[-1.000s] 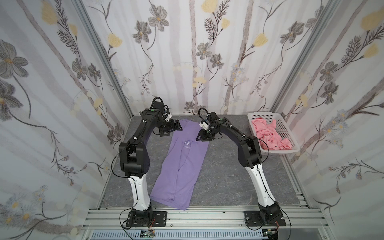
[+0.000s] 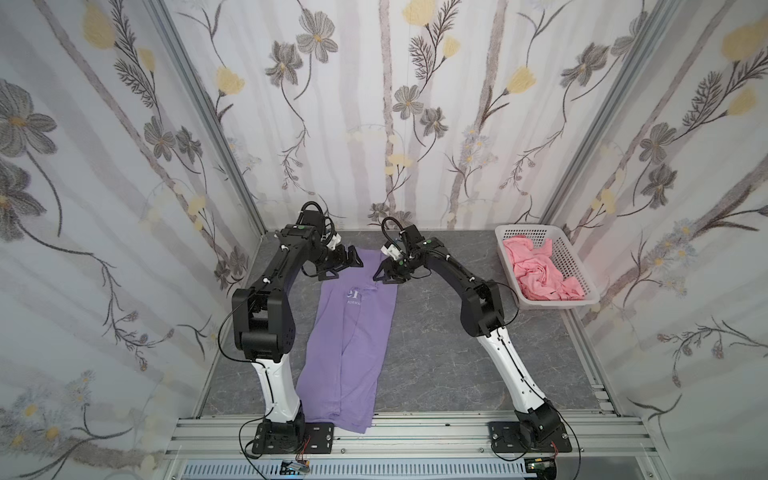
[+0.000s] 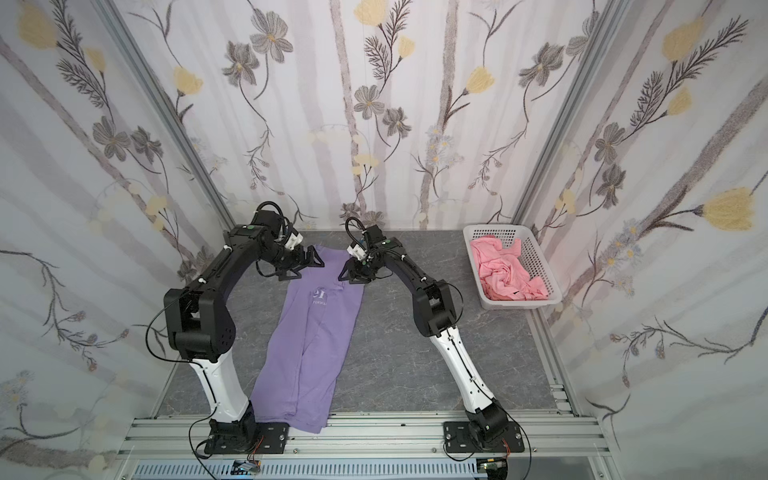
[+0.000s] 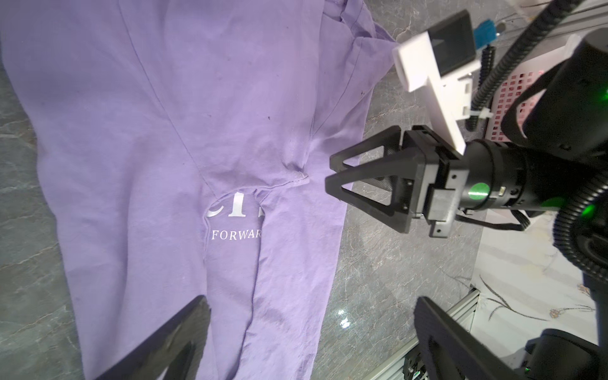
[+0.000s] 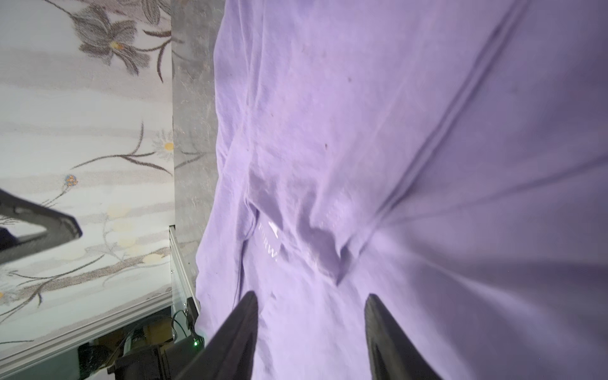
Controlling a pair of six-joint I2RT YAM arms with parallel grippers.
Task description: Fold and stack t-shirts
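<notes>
A purple t-shirt (image 2: 356, 336) lies lengthwise on the grey table, its sides folded in over a white print that shows partly between them. Its lower end reaches over the front rail. My left gripper (image 2: 344, 266) hovers at the upper left part of the shirt, fingers apart. Across from it, my right gripper (image 2: 388, 276) is over the shirt's upper right edge, also open. The right wrist view shows purple fabric (image 5: 316, 158) close below, with nothing held between the fingers. In the left wrist view the shirt's folded flaps (image 4: 253, 126) lie fairly flat.
A white basket (image 2: 590, 280) at the right holds crumpled pink cloth (image 2: 544, 268). The table (image 2: 456, 344) between the shirt and the basket is clear. A metal rail (image 2: 432, 424) runs along the front.
The shirt has slid left and toward the front, its lower end now over the rail. My right gripper has moved left with it; the left one shifted slightly.
</notes>
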